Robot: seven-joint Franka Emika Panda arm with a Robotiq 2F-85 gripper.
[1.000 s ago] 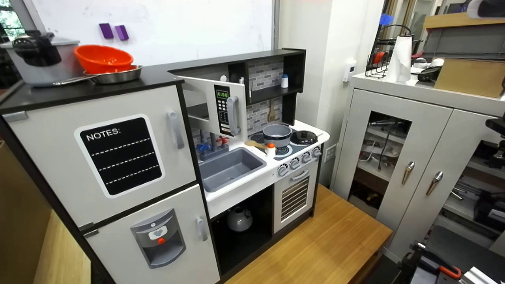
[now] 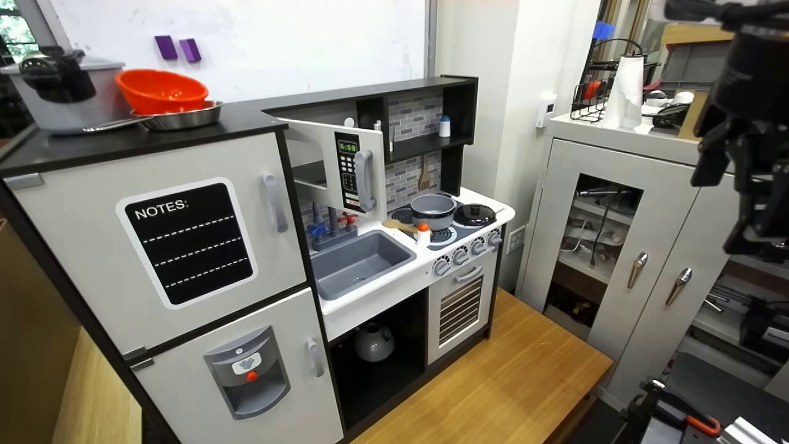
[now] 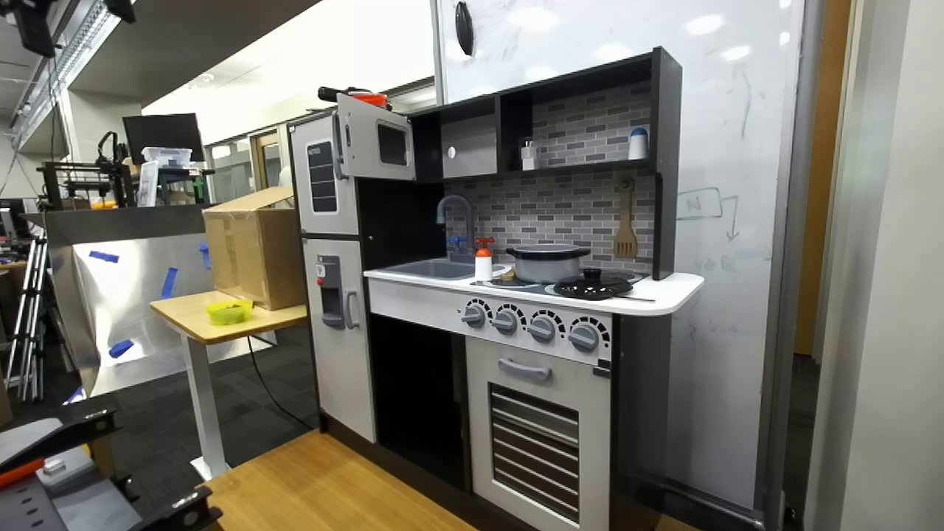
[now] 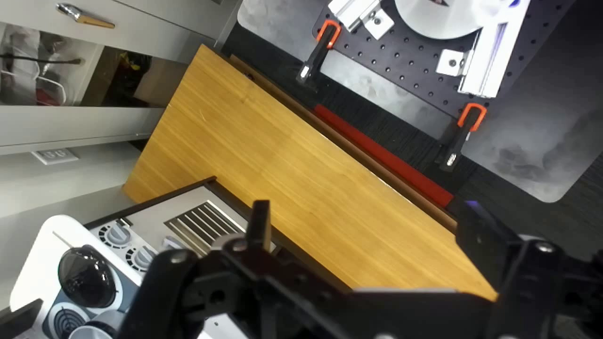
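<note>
My gripper stands open in the wrist view, its two dark fingers far apart with only the wooden tabletop and floor visible between them. In the first exterior view the gripper [image 2: 721, 207] hangs at the right edge, before the grey cabinet and well away from the toy kitchen. A grey pot [image 2: 433, 211], a black lid [image 2: 474, 215] and a shaker with an orange top [image 2: 423, 235] are on the stove top. The microwave door [image 2: 325, 163] hangs open over the sink [image 2: 362, 263]. A grey kettle [image 2: 375, 343] sits in the dark lower compartment.
An orange colander [image 2: 163, 92] rests in a metal pan on the fridge top, beside a large pot [image 2: 70, 96]. The lower oven door [image 3: 540, 434] is closed. Bare wooden tabletop [image 2: 503, 370] lies before the kitchen. Clamps [image 4: 464, 135] hold a perforated plate near the arm's base.
My gripper has come farther into the first exterior view from the right edge, where only small parts showed before. The kitchen and its objects have not moved.
</note>
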